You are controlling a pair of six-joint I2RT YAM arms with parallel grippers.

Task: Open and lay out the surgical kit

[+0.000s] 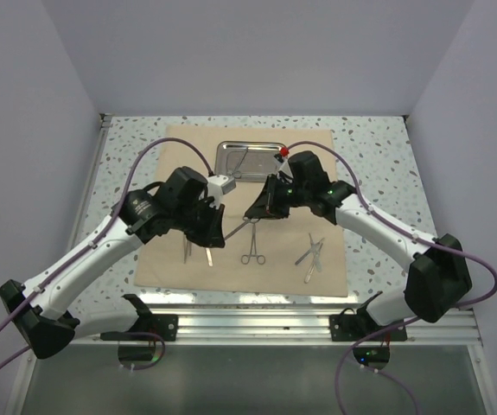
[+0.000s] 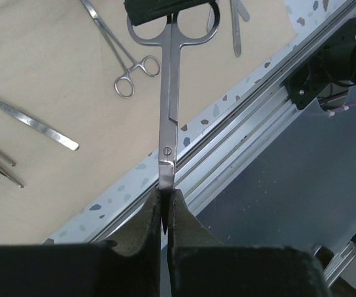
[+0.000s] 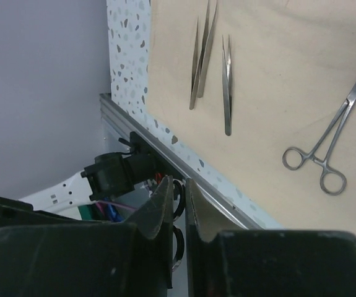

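Note:
Steel scissors are stretched between both grippers above the beige cloth. My left gripper is shut, with the blade tips running between its fingers in the left wrist view. My right gripper is shut at the handle end, its dark fingers covering part of the finger loops; a loop edge shows beside them in the right wrist view. A ring-handled clamp lies on the cloth below the scissors. The open grey tray sits at the back with a slim instrument in it.
Tweezers lie in a group at the cloth's left. Several flat metal pieces lie crossed at the right. Bare cloth shows along the front, ahead of the metal rail.

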